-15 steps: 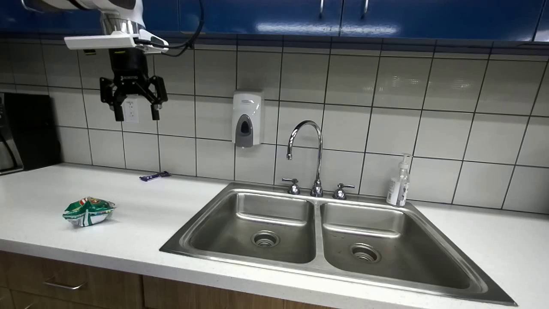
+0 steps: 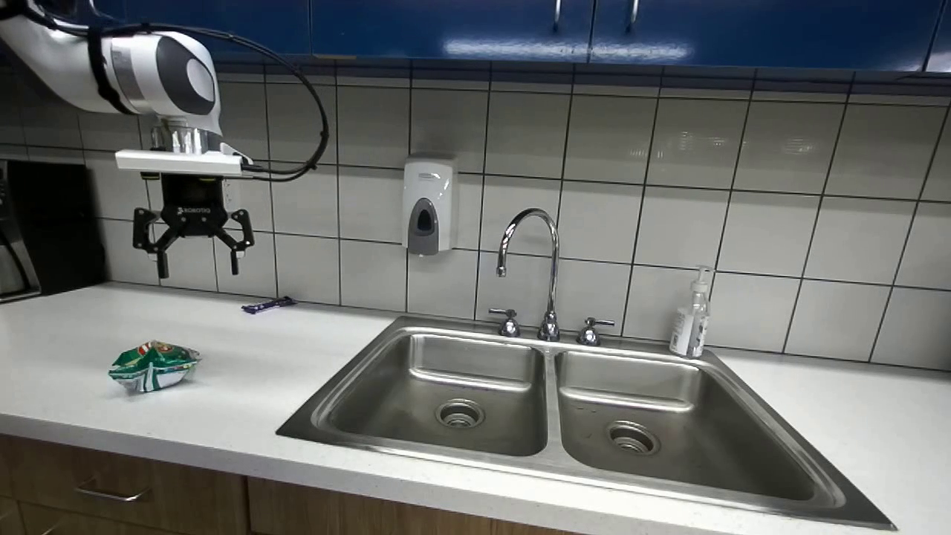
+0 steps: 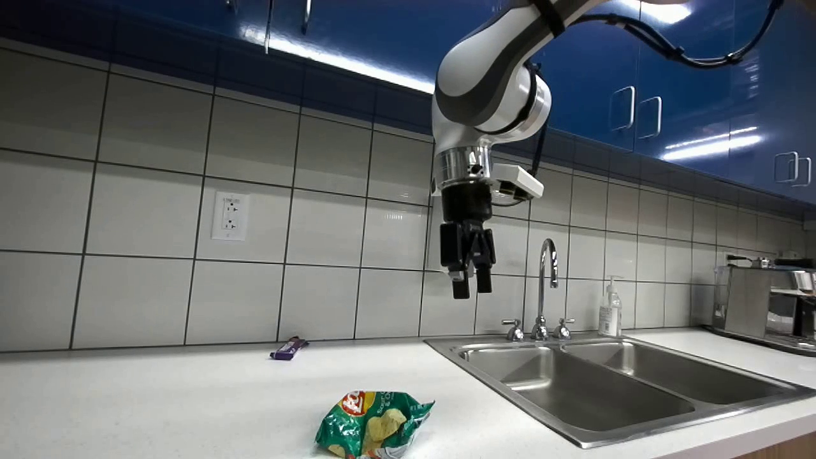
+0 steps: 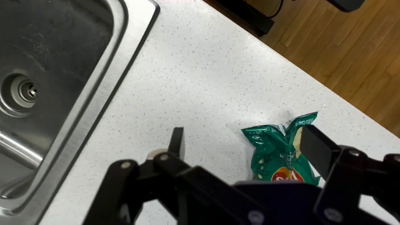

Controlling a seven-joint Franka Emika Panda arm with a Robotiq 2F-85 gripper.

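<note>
A green chip bag [image 2: 154,366], crumpled, lies on the white counter left of the sink; its printed side and a red and yellow logo show in the second exterior view [image 3: 375,424]. Well above the counter hangs my gripper [image 2: 200,264], fingers pointing down and spread open with nothing between them. From the wrist, the bag [image 4: 279,157] appears below, partly covered by the right-hand finger [image 4: 318,148]. A small purple wrapped bar [image 2: 268,305] rests farther back, near the tiled wall, clear of the gripper.
A steel double-bowl sink [image 2: 550,446] with a tall faucet [image 2: 553,276] is set into the counter at right. A soap bottle [image 2: 692,316] stands behind it, and a dispenser [image 2: 429,205] hangs on the wall. Bare counter surrounds the bag.
My gripper has come down and shifted slightly left in the first exterior view, staying open. The bag and the purple bar lie where they were.
</note>
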